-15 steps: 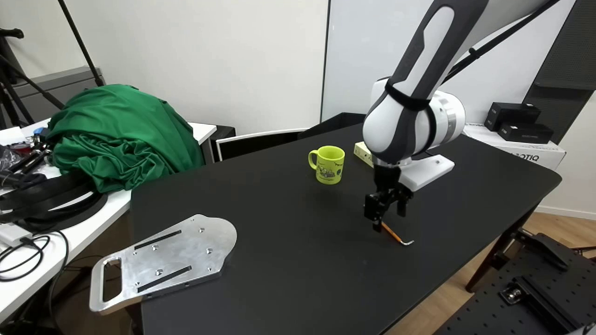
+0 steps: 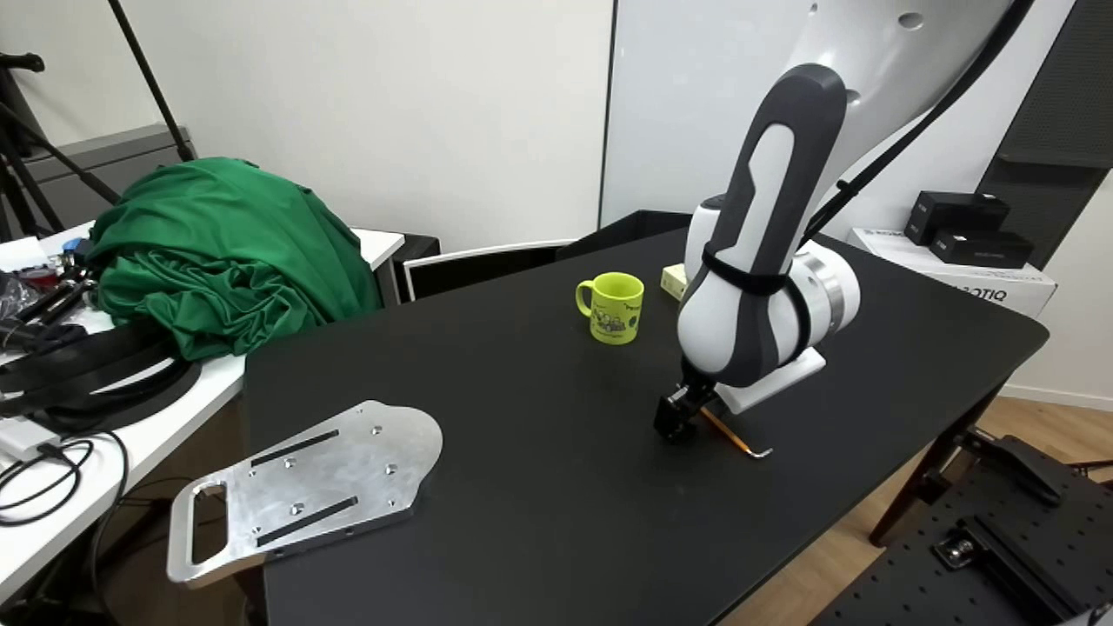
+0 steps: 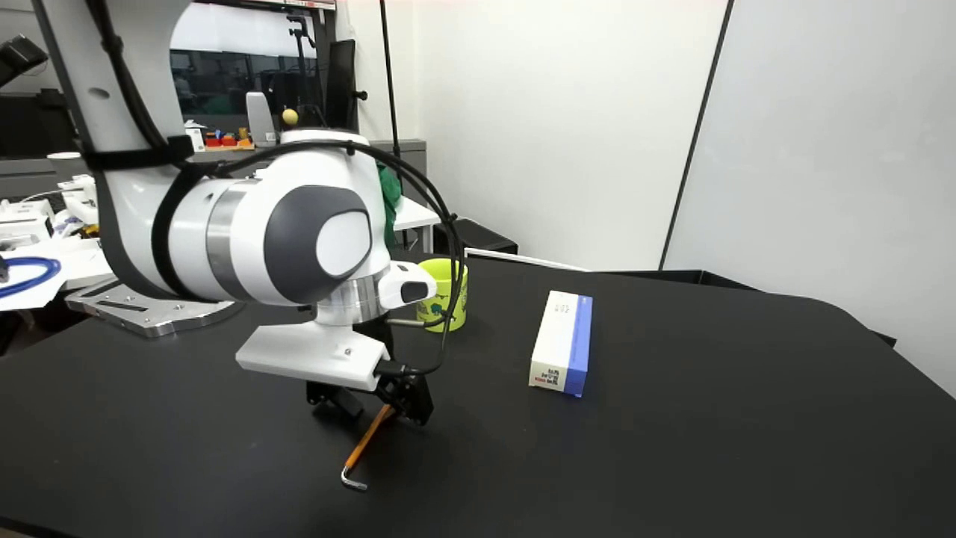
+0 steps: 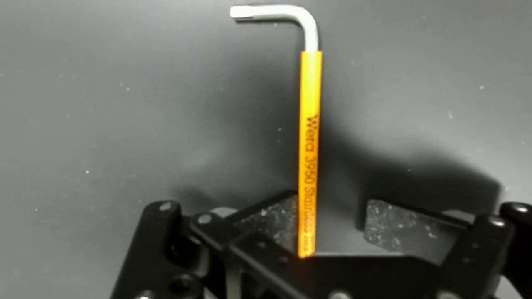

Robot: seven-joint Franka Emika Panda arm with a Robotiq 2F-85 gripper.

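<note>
An orange hex key (image 4: pixel 309 144) with a bent silver end lies on the black table, its lettering facing up in the wrist view. My gripper is low over the table with its fingers apart around the key's straight part. The left finger pad (image 4: pixel 279 219) is right beside the key; a clear gap separates the key from the right finger pad (image 4: pixel 399 226). The gripper's body covers the key's straight end. In exterior view 2 the orange shaft (image 3: pixel 367 439) comes out from under the gripper, bent end toward the camera.
A lime green mug (image 2: pixel 616 309) and a white-and-blue box (image 3: pixel 560 341) stand farther back on the table. A metal plate with a handle (image 2: pixel 334 475) lies at the left edge. The table's front middle is bare.
The arm has come down, bringing the gripper to the table around the hex key. The key, mug and plate appear to lie where they were.
</note>
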